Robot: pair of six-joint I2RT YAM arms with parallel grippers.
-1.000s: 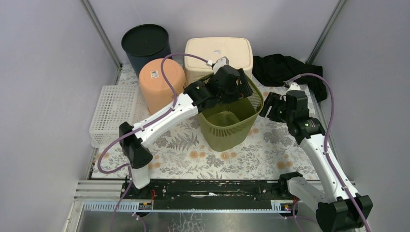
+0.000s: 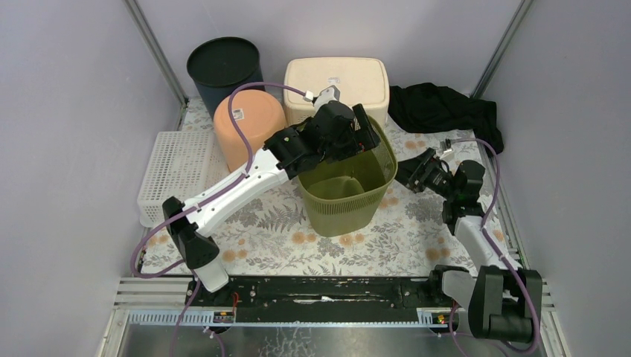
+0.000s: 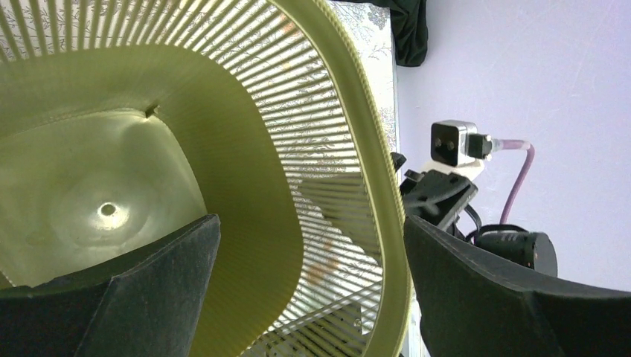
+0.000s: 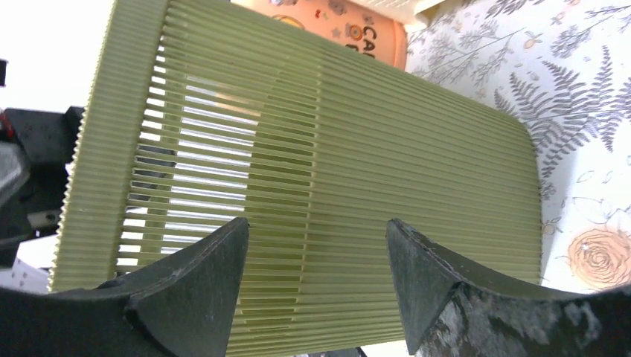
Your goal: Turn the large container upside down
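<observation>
A large olive-green slatted container [image 2: 336,212] stands upright in the middle of the floral surface, its inside visible. My left gripper [image 2: 361,126] is over its top; in the left wrist view its open fingers [image 3: 506,297] straddle the container's slatted rim [image 3: 346,89]. My right gripper [image 2: 405,169] is beside the container's right side, low. In the right wrist view its fingers are apart, facing the slatted outer wall [image 4: 402,149]; whether they touch it I cannot tell.
A peach container [image 2: 245,130], a cream bin [image 2: 335,78] and a dark bucket [image 2: 223,63] stand behind. A white basket [image 2: 173,171] lies left, a black cloth [image 2: 439,108] back right. The front of the surface is clear.
My right gripper has moved left and down toward the container's right side. The left arm shifted slightly left. The container shifted slightly forward-left.
</observation>
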